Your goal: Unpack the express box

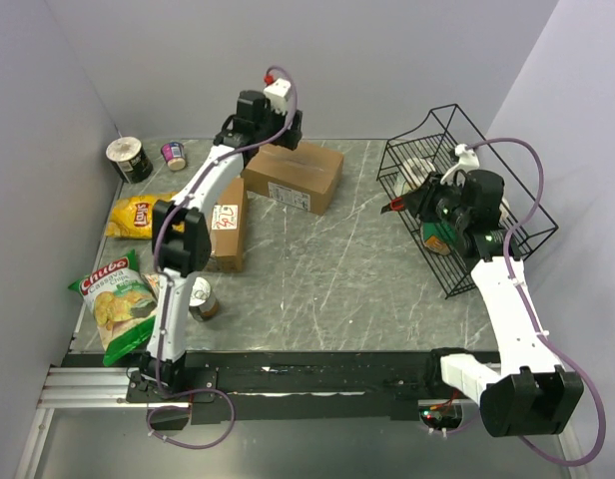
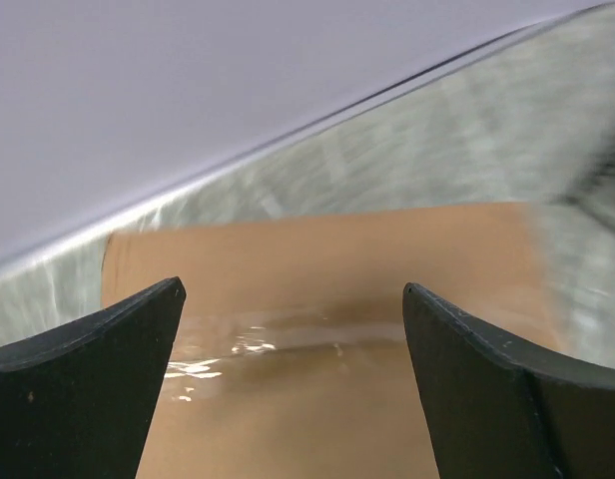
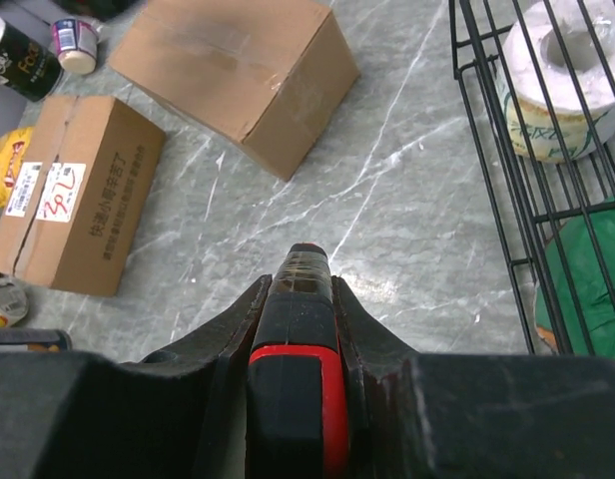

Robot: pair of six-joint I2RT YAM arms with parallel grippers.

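A taped cardboard box [image 1: 298, 180] with a white label sits at the back middle; my left gripper [image 1: 271, 128] hangs over it, fingers apart with nothing between them, and the left wrist view shows its brown top [image 2: 317, 259] below. A second box [image 1: 228, 249] with a red-marked label lies left of it, also seen in the right wrist view [image 3: 98, 200]. My right gripper [image 1: 400, 203] is by the wire rack's left side, a red-rimmed dark tool-like tip in front; in its wrist view I cannot tell how far its fingers are apart.
Chip bags [image 1: 118, 309], a yellow bag [image 1: 138, 215], cans [image 1: 203, 299] and a cup [image 1: 174, 155] line the left. A wire rack [image 1: 442, 150] with a white roll [image 3: 572, 90] and a green package [image 3: 587, 269] stands right. The middle counter is clear.
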